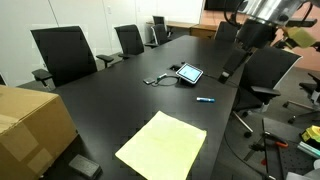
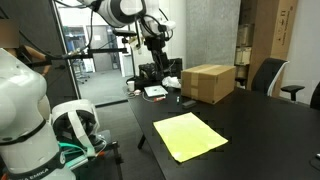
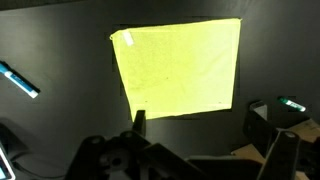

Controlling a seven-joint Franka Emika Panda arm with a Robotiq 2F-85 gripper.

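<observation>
A yellow cloth point(image 1: 162, 145) lies flat on the dark table, and it fills the upper middle of the wrist view. A small white patch point(image 3: 127, 38) shows at one corner of it. My gripper is open above the table, with its fingers spread and nothing between them. In exterior view 1 the gripper point(image 1: 236, 66) hangs high at the right, well clear of the cloth. A blue marker point(image 1: 205, 99) rests apart from the cloth; the same marker point(image 3: 20, 82) is at the left in the wrist view. A small green-and-white marker point(image 3: 292, 104) lies on the other side.
A cardboard box point(image 1: 35, 125) stands at the table's end, with a dark block point(image 1: 85, 166) near it. A tablet point(image 1: 189, 73) and some cables point(image 1: 155, 79) lie toward the far end. Black chairs point(image 1: 70, 57) line one side. Bare table surrounds the cloth.
</observation>
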